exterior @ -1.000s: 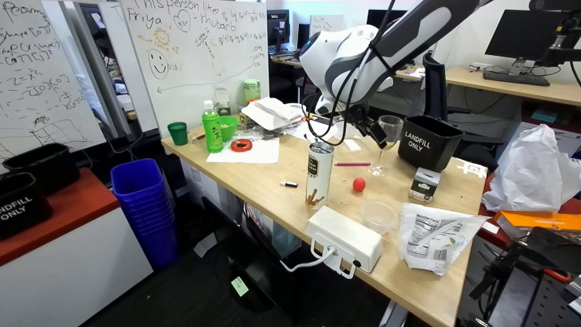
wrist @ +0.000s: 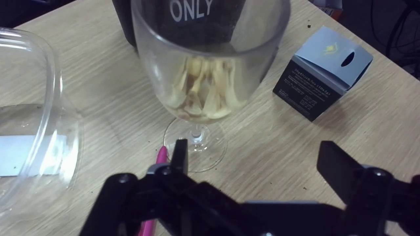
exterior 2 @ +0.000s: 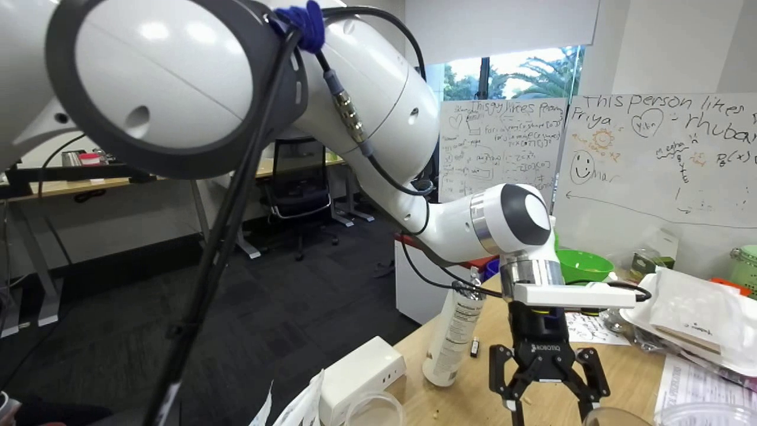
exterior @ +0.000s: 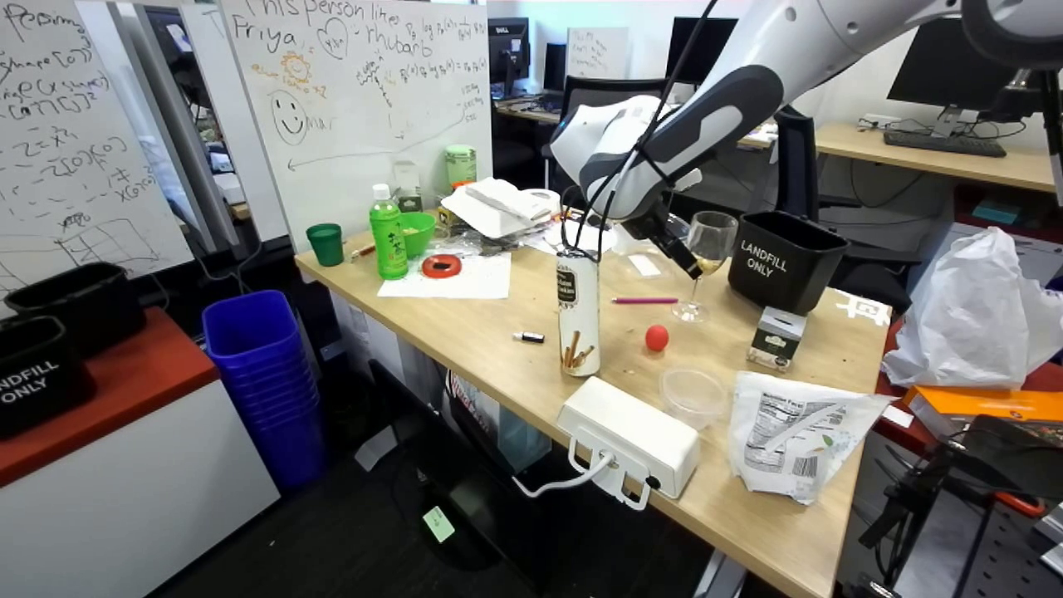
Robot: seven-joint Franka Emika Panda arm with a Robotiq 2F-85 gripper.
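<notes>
My gripper is open, with nothing held between its fingers. In the wrist view, a stemmed glass holding pale, curled pieces stands upright just beyond the fingertips, nearer the left one. Exterior view 1 has the gripper close to this glass, on its left side. A pink pen lies partly behind the left finger. The tall white canister stands on the table below the arm's hanging cables, which meet its top; in exterior view 2 the canister leans.
Behind the glass is a black bin, with a small dark box in front of it. A red ball, clear tub, white power box and white pouch occupy the near side. Clear plastic container sits left.
The arm's wrist has shifted left and down, and the gripper sits slightly lower beside the glass. Its cables have moved against the canister's top, and the canister has shifted and changed its tilt.
</notes>
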